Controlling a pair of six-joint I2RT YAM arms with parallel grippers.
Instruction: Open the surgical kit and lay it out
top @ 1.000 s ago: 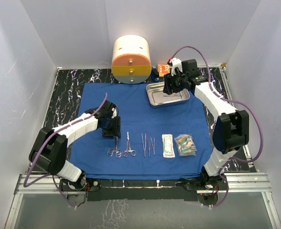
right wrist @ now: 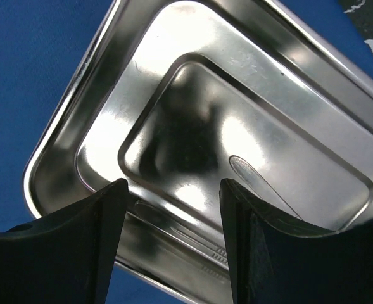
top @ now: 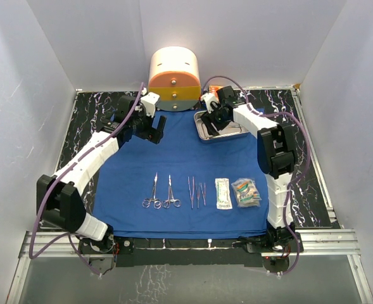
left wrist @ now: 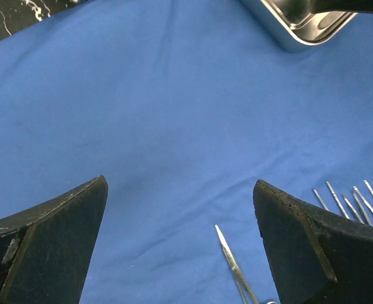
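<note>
A steel tray (top: 244,132) stands at the back of the blue cloth (top: 173,152). Inside it, in the right wrist view, one slim metal instrument (right wrist: 262,187) lies on the tray floor and a handle with ridges (right wrist: 180,234) lies along the near wall. Over the tray's left end is my right gripper, its fingers apart and nothing between them; the ridged handle passes below. My left gripper (top: 156,129) hangs open and empty over bare cloth, left of the tray. Two scissor-like clamps (top: 153,197) (top: 170,197) and several thin tweezers (top: 197,192) are laid out at the front.
A white packet (top: 223,194) and a clear bag of coloured items (top: 246,192) lie at front right. Behind the cloth stands a small rounded drawer cabinet (top: 174,76). Cloth between the tray and the front row is free.
My left gripper has risen away from the left clamp to the back of the cloth and opened wider. The right one has shifted left over the tray. The laid-out items have not moved.
</note>
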